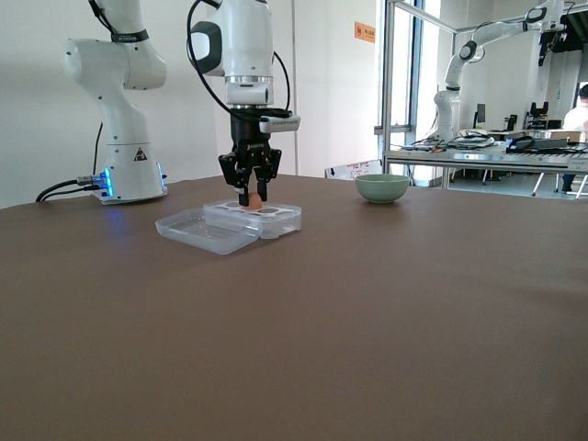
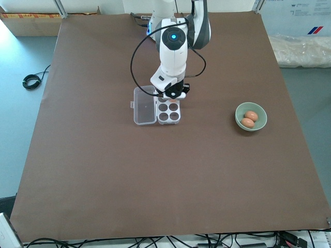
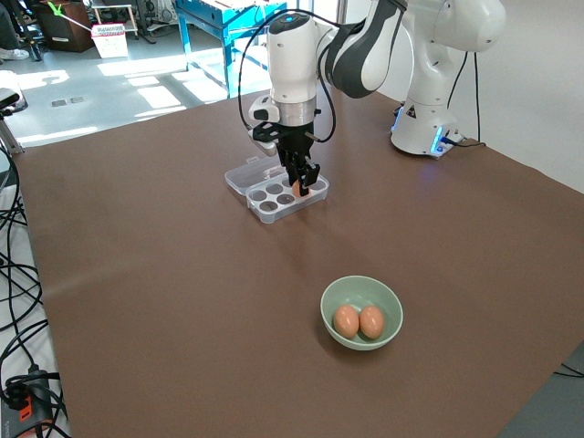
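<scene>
The black gripper [image 1: 253,195] is low over a clear plastic egg box [image 2: 168,112] with round holes and its lid [image 2: 144,107] open flat. A brown egg [image 1: 254,202] sits between or just behind the fingertips at the box, partly hidden by them in the right view [image 3: 296,188]; whether the fingers grip it I cannot tell. A pale green bowl [image 3: 335,300] stands apart, to the right in the left view, holding two brown eggs [image 3: 371,321].
The brown table [image 2: 155,170] is mostly clear. The arm's own white base [image 1: 129,175] stands at its back. Cables run along the table's edge outside the work area.
</scene>
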